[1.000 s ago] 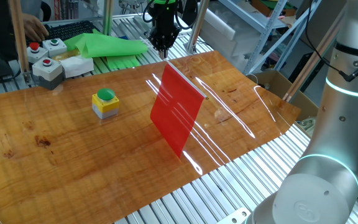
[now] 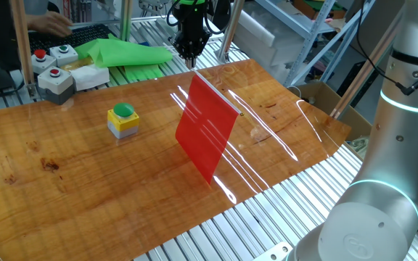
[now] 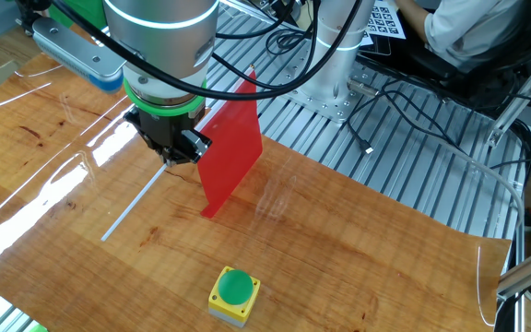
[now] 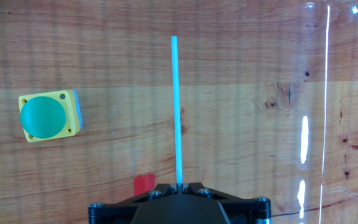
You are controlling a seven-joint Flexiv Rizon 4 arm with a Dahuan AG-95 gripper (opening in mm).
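A thin white stick (image 4: 176,112) runs straight out from my gripper, which is shut on it. In the second exterior view, the gripper (image 3: 181,152) grips the stick (image 3: 135,202) partway along, with its bare end slanting forward. Behind the fingers, a red flag (image 3: 233,148) hangs from the stick. The first exterior view shows the flag (image 2: 206,127) spread flat below the stick; whether its lower edge touches the table is unclear. Only a red scrap of the flag (image 4: 144,185) shows beside the gripper in the wrist view.
A yellow box with a green button (image 2: 124,120) stands on the wooden table (image 2: 71,188), left of the stick in the wrist view. Red-button boxes (image 2: 55,81) and green cloth (image 2: 125,53) lie at the back left. Much of the tabletop is bare.
The person's hand by the keyboard at the back left has shifted slightly to the right. My arm and the flag look unmoved.
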